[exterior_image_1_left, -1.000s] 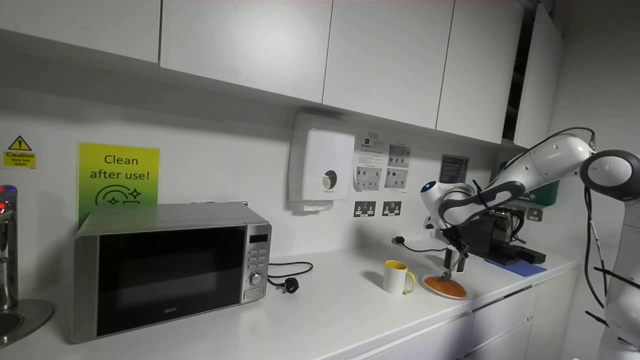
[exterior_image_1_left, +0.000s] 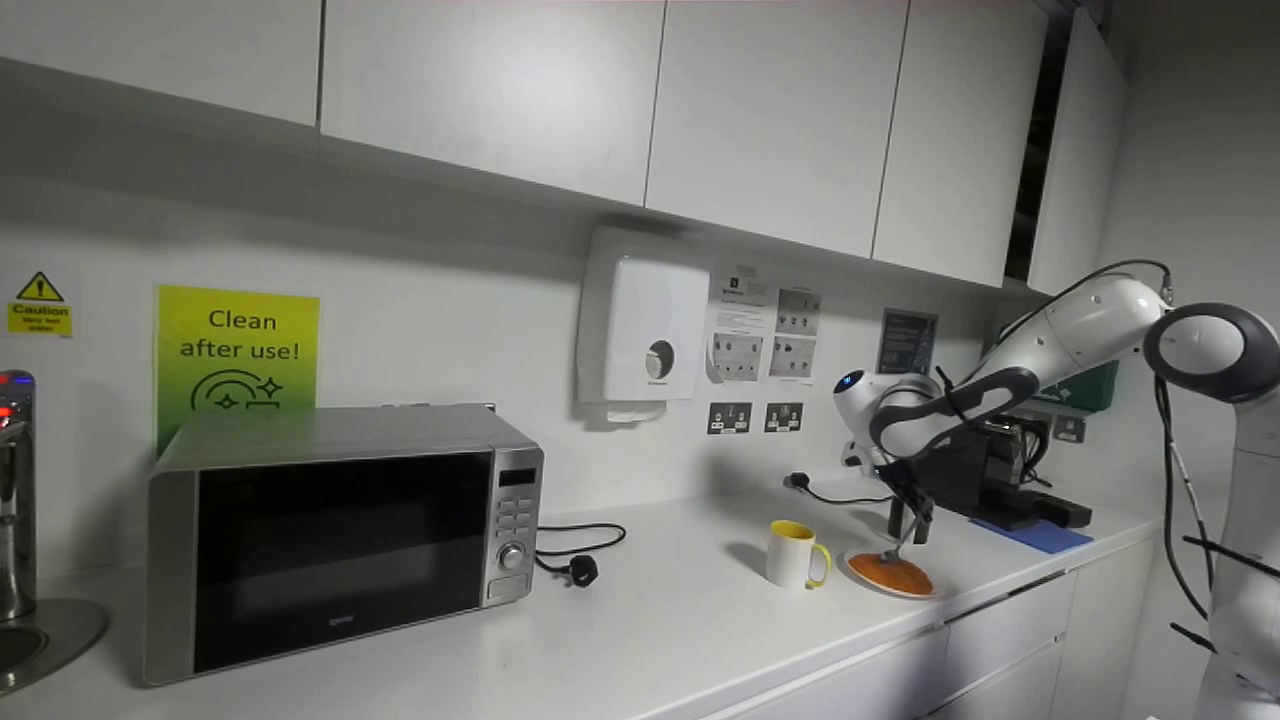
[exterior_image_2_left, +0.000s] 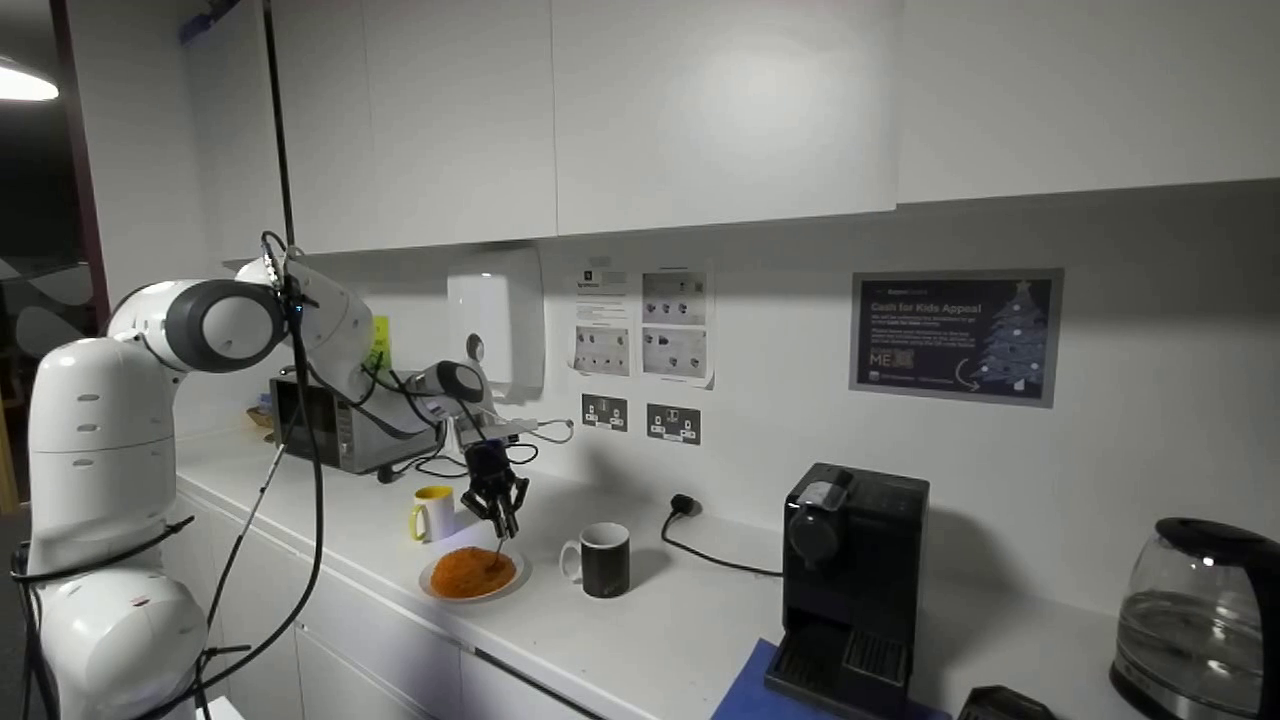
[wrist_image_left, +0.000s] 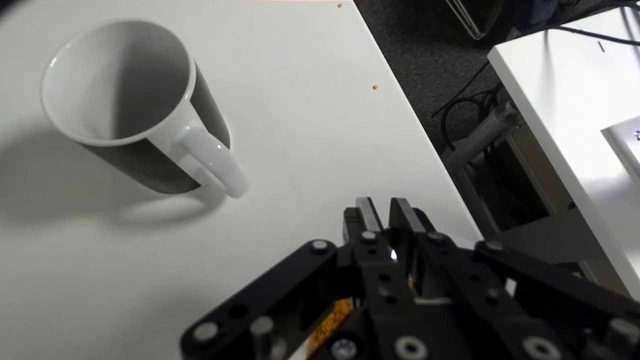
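My gripper (exterior_image_2_left: 506, 528) points down over the plate's edge, shut on a thin grey utensil (exterior_image_1_left: 891, 554) whose lower end meets the orange food (exterior_image_2_left: 471, 574). Whether it is a spoon or a fork, I cannot tell. The food is heaped on a white plate (exterior_image_2_left: 517, 581) near the counter's front edge. In the wrist view the fingertips (wrist_image_left: 367, 214) stand close together, with a small glint between the fingers; most of the plate is hidden beneath them.
Beside the plate stand a yellow-lined white mug (exterior_image_1_left: 788, 562) and a black-and-white mug (exterior_image_2_left: 606, 564). A microwave (exterior_image_1_left: 342, 540) and a coffee machine (exterior_image_2_left: 854, 576) stand farther off along the counter. Counter space between microwave and yellow-lined mug is free except for a black plug and its cable.
The arm and gripper have shifted slightly left and down in exterior view 1. The utensil's lower end has moved a little the same way over the food. Plate and yellow-lined mug look unmoved.
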